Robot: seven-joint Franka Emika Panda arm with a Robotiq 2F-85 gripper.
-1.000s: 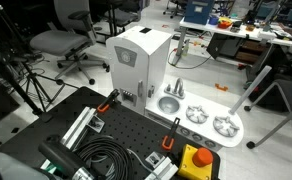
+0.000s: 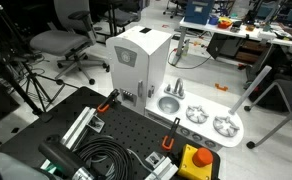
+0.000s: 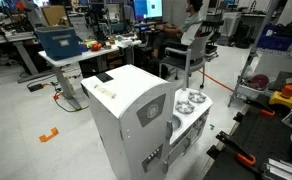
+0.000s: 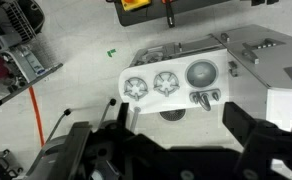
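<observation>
In the wrist view, my gripper hangs over the toy kitchen, its dark fingers spread wide with nothing visible between them. Below lies the white counter [image 4: 173, 99], with a round grey sink [image 4: 201, 73], a silver faucet [image 4: 203, 98] and two burners, one of them the left burner [image 4: 135, 87]. A tall white toy cabinet [image 2: 141, 62] stands at the sink's end of the counter, its doors closed in exterior view 1. I cannot make out the gripper in either exterior view.
A black perforated table [image 2: 126, 130] borders the counter, bearing orange-handled clamps [image 2: 169, 138], coiled black cable [image 2: 104, 157] and a yellow box with a red button [image 2: 198, 160]. Office chairs [image 2: 68, 35] and desks stand farther back. Open floor lies beyond the counter.
</observation>
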